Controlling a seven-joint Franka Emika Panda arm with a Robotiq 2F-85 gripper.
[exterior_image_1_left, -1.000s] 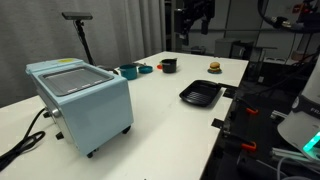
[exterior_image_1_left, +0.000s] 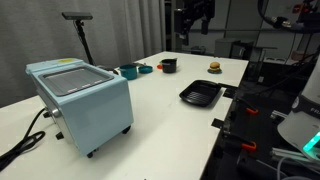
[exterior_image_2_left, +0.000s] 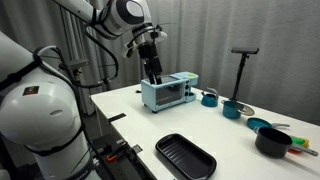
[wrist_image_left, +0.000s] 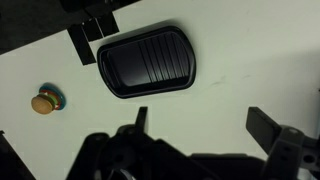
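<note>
My gripper stands open above the white table, its two fingers wide apart at the lower part of the wrist view. Bare tabletop shows between them. A black ridged tray (wrist_image_left: 148, 61) lies flat on the table, apart from the fingers; exterior view 2 shows the same tray (exterior_image_2_left: 186, 156) near the robot's base. A toy burger (wrist_image_left: 48, 98) sits at the left of the wrist view, and exterior view 1 has the burger (exterior_image_1_left: 214, 67) at the table's far side.
A light-blue toaster oven (exterior_image_1_left: 85, 100) occupies the table's left side in exterior view 1. A black pot (exterior_image_2_left: 272, 142), a teal pan (exterior_image_2_left: 231, 109) and a teal pot (exterior_image_2_left: 209, 98) stand along the back. Open tabletop lies between oven and tray.
</note>
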